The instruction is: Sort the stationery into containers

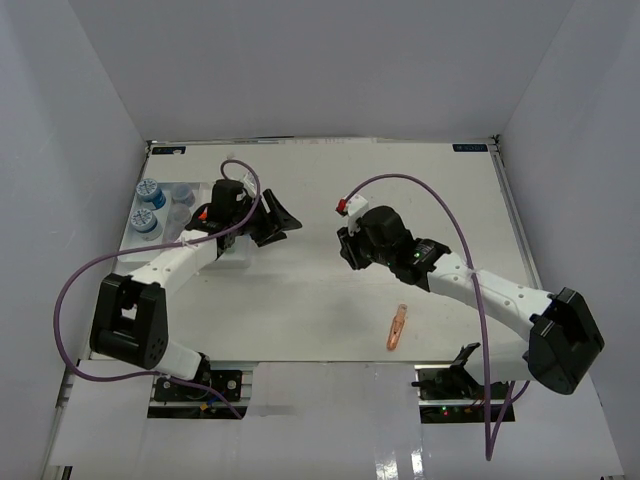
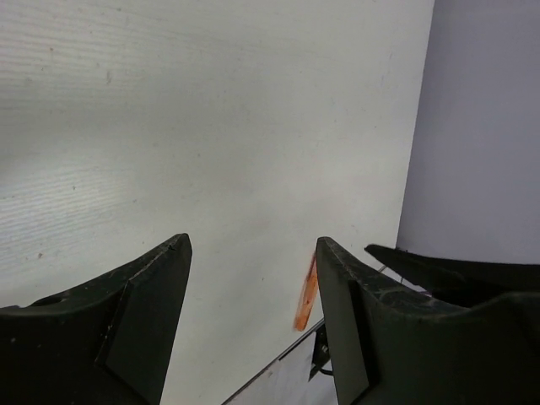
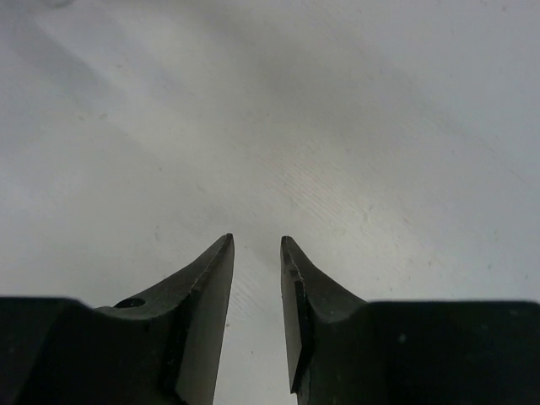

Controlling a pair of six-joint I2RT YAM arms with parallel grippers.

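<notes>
An orange, slender tool (image 1: pixel 397 327) lies on the table near its front edge, clear of both grippers. It also shows in the left wrist view as an orange strip (image 2: pixel 305 304) beyond the right finger. My right gripper (image 1: pixel 348 250) is above mid-table; in its wrist view its fingers (image 3: pixel 209 312) stand slightly apart with only bare table visible between them. My left gripper (image 1: pixel 285 225) is just right of the white container (image 1: pixel 238 256), fingers (image 2: pixel 160 295) spread and empty. The left arm partly covers the container's contents.
Several blue-lidded jars (image 1: pixel 145 221) stand in the container area at the left. Most of the white table (image 1: pixel 300 320) is bare, with grey walls around it. A purple cable loops from each arm.
</notes>
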